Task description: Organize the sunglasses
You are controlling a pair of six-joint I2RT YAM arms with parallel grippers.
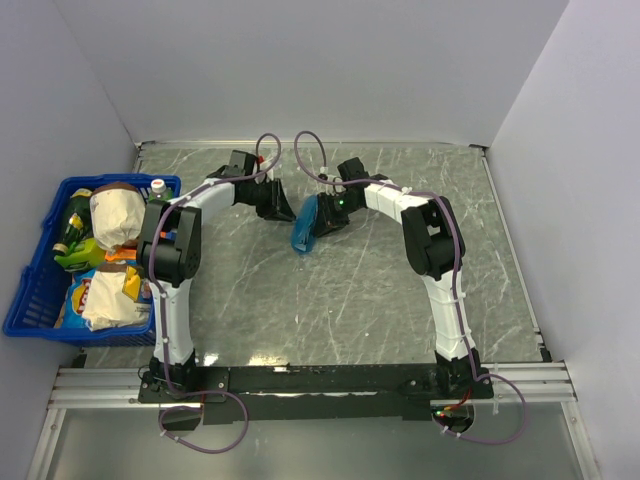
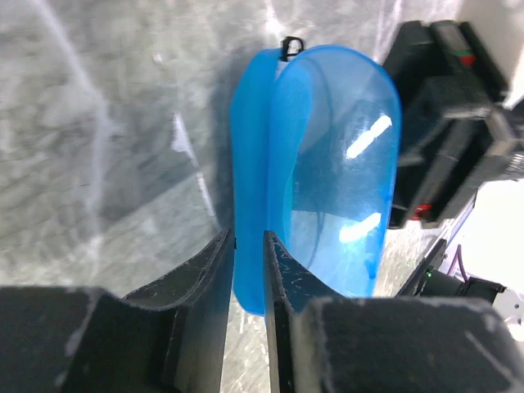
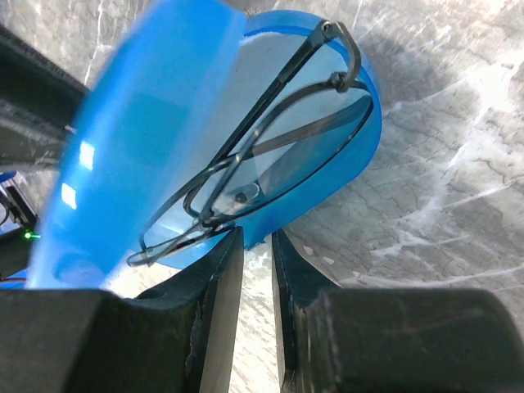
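Observation:
A blue glasses case (image 1: 306, 225) stands partly shut at the middle of the table. In the right wrist view, dark-framed glasses (image 3: 246, 155) rest inside it, with the raised blue lid (image 3: 123, 139) at the left. The lower shell's edge is between the fingers of my right gripper, which is shut on the case. On the other side, my left gripper is close against the lid. A narrow gap shows between its fingertips, with blue plastic visible through it; I see no grip on the lid.
A blue basket (image 1: 25, 318) full of bottles, bags and packets stands at the left, beside the left arm. Bare grey marble tabletop (image 1: 290, 310) lies in front of the case and to its right. Walls enclose the sides and back.

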